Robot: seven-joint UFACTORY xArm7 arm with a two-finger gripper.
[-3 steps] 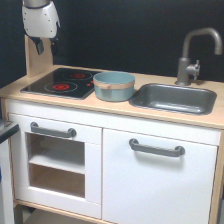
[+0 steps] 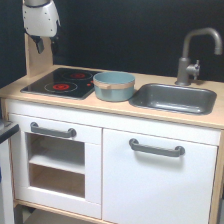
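A teal pot (image 2: 114, 88) sits on the wooden counter between the black stovetop (image 2: 63, 82) and the metal sink. High at the top left, the robot's dark gripper (image 2: 38, 42) hangs from a white arm, above and left of the stovetop and well apart from the pot. Its fingers are small and dark against the background, so their state is unclear.
The sink (image 2: 172, 96) with its tall faucet (image 2: 186, 62) fills the right of the counter. Below are a white cabinet door (image 2: 155, 185) and an open compartment (image 2: 58, 182) on the left. A wooden panel stands behind the stove's left end.
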